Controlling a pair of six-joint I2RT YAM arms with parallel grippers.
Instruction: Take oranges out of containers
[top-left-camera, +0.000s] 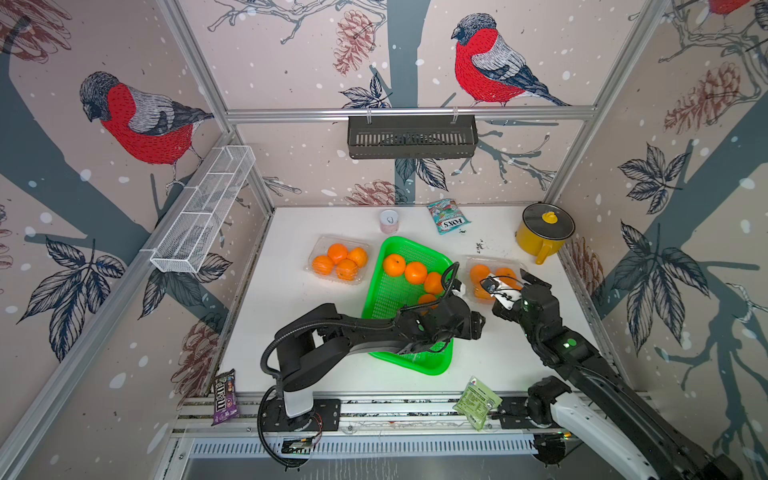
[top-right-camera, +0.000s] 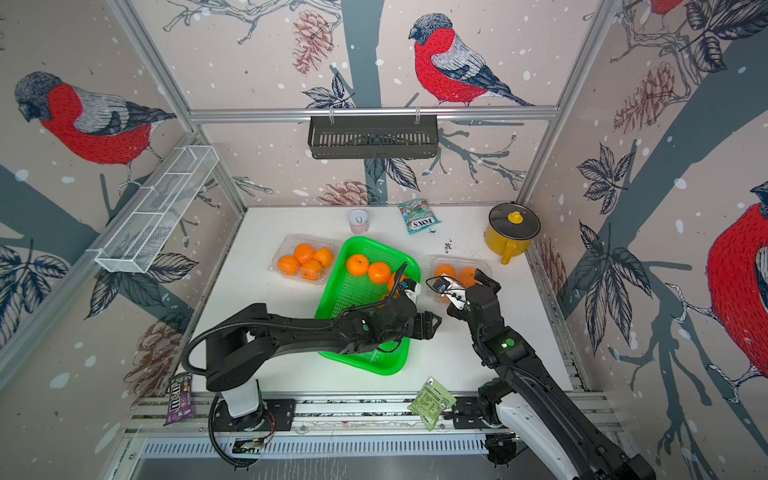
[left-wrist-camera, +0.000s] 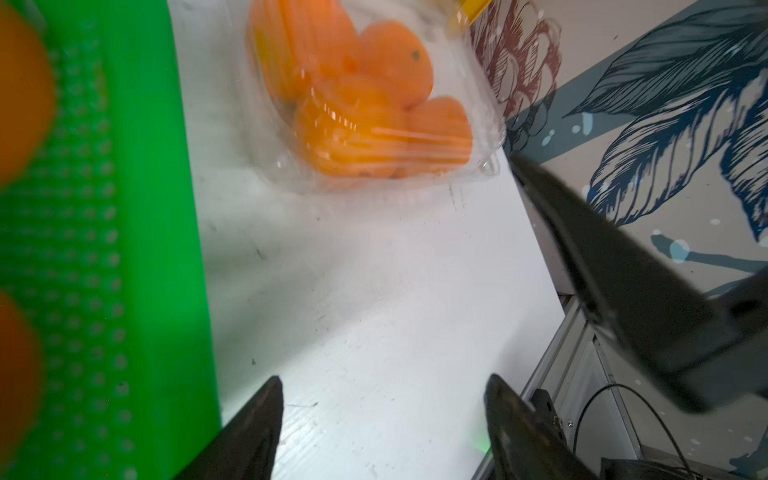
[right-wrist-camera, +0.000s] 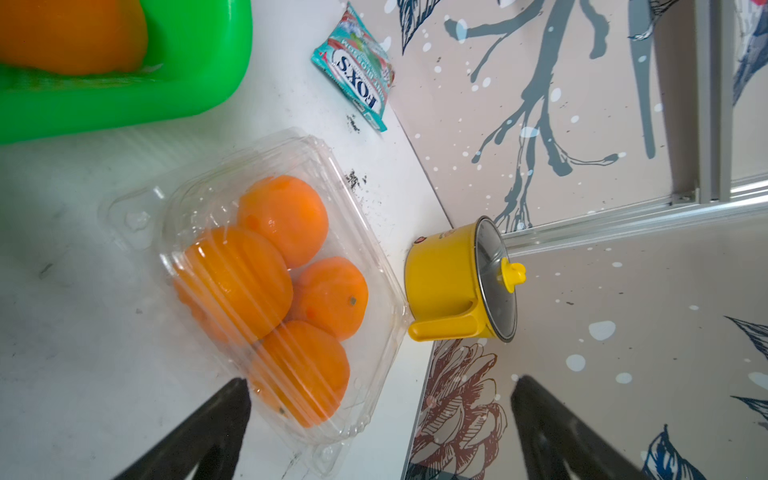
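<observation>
Several oranges (right-wrist-camera: 289, 220) sit in a clear plastic container (right-wrist-camera: 376, 376) at the right; my right gripper is above it, open and empty, fingers wide apart. A second clear container (top-left-camera: 310, 260) with several oranges (top-left-camera: 346, 269) stands at the left. Between the two is a green basket (top-left-camera: 369, 300) with several oranges (top-left-camera: 415, 273) near its far end. My left gripper is open by the basket's right side, nothing between its fingers, bare table beneath. The left arm covers the middle of the basket in both top views.
A yellow pot (top-left-camera: 537, 242) stands at the back right. A Fox's bag (top-left-camera: 448, 216) and a small cup (top-left-camera: 389, 221) lie along the back. A green packet (top-left-camera: 478, 402) is at the front edge. Table room is free left of the basket.
</observation>
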